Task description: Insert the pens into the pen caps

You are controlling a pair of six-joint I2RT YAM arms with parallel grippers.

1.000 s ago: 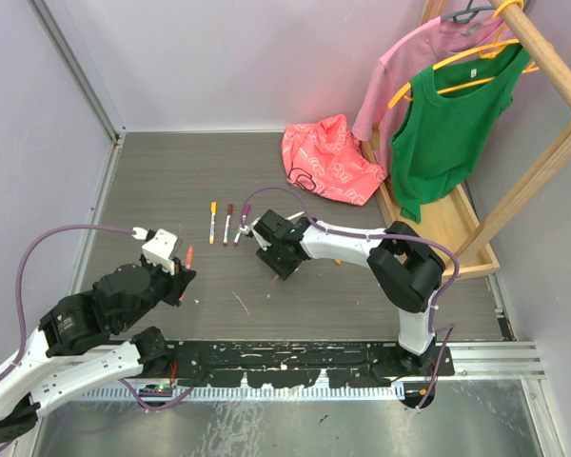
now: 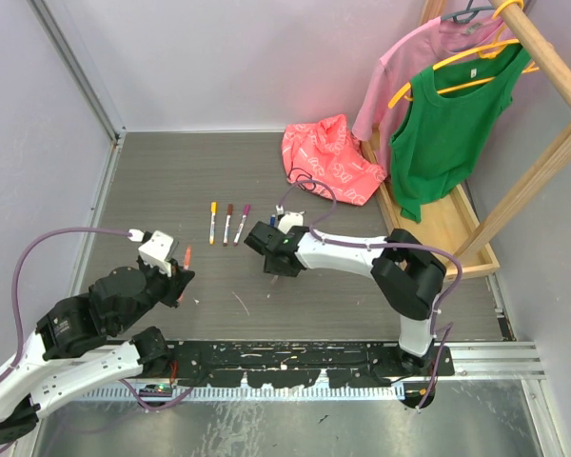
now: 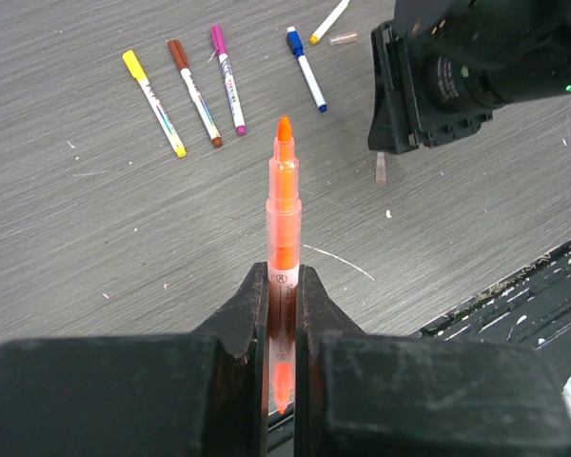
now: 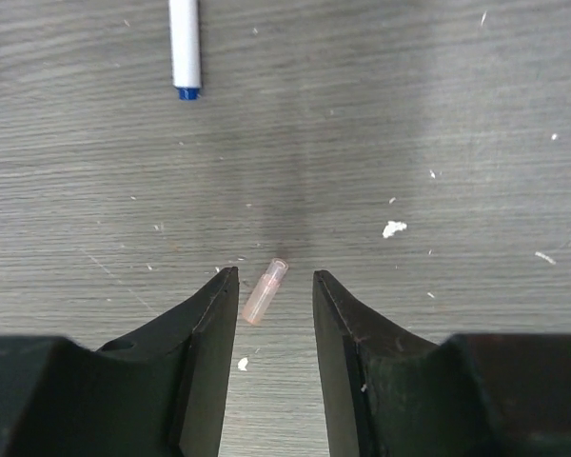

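My left gripper holds an orange pen (image 3: 284, 238) upright in its view, with a translucent pink sleeve around its upper part. My right gripper is open above a small clear cap (image 4: 265, 290) lying on the table. A blue-capped pen (image 3: 306, 69) lies beyond it, with yellow (image 3: 154, 105), brown (image 3: 195, 93) and purple (image 3: 228, 81) pens in a row to the left. A white pen (image 3: 329, 19) with a yellow tip and another clear cap (image 3: 344, 38) lie farther back.
A pink cloth bag (image 2: 328, 162) sits at the back right, beside a wooden rack (image 2: 542, 171) with hanging clothes. The dark table (image 2: 152, 181) is clear at the back left and around the small cap.
My right arm has shifted and turned over the pens, its gripper now farther toward the front-left over the small clear cap. The left arm has stayed still.
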